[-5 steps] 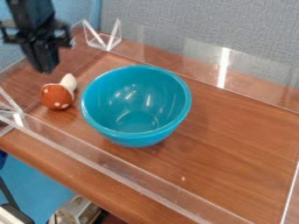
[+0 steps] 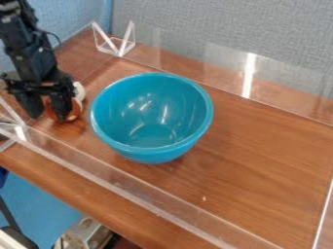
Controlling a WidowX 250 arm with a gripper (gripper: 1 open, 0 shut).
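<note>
My black gripper (image 2: 47, 97) is low at the left of the camera view, over a small orange and white object (image 2: 70, 111), which looks like a toy mushroom and is mostly hidden behind it. I cannot tell whether the fingers touch it or how far they are apart. A large teal bowl (image 2: 151, 136) stands on the wooden table (image 2: 254, 165) just to the right.
The right half of the table is clear. Clear low walls run along the back and front, with white angular braces (image 2: 115, 43) at the left corners. A grey textured wall rises behind.
My gripper has come down from high at the upper left onto the orange and white object, now largely covering it. The bowl has not moved.
</note>
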